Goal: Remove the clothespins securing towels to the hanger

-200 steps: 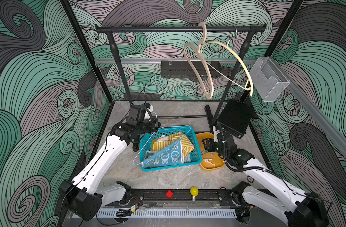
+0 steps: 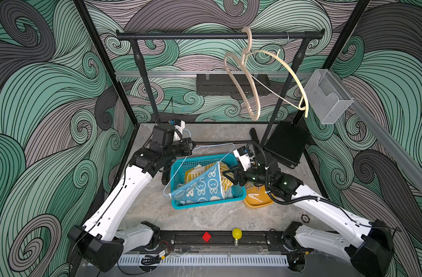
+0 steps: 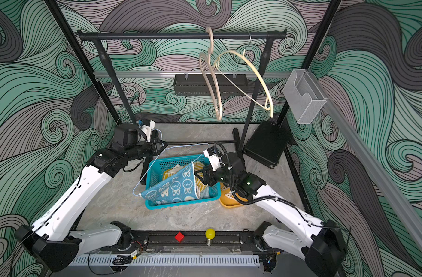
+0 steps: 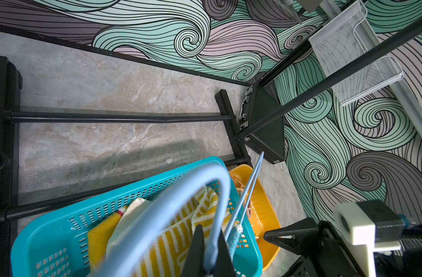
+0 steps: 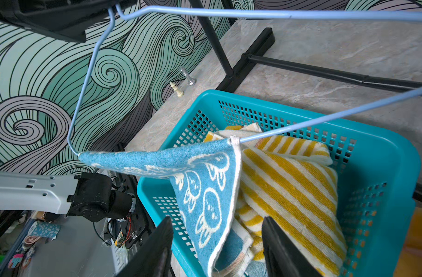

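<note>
My left gripper (image 2: 192,146) is shut on the thin light-blue hanger (image 4: 211,249) near its hook, holding it tilted above the basket. A blue towel with white rabbit patterns (image 5: 206,203) drapes over the hanger's bottom bar, its lower part inside the basket. On the stretch of bar in sight, no clothespin can be made out. Open and empty, my right gripper faces the towel's right-hand white edge, close to it in the top views. Several pale clothespins (image 2: 253,198) lie in the orange tray (image 2: 261,204).
The teal basket (image 2: 210,203) also contains yellow-and-white striped cloth (image 5: 289,189). Overhead, two cream hangers (image 2: 247,87) hang from the black rack (image 2: 192,35). A black box (image 2: 287,144) stands at the back right. Bare table lies in front of the basket.
My right gripper has moved left from above the orange tray to the towel's right edge. The hanger and towel have risen slightly. The left arm has shifted only a little.
</note>
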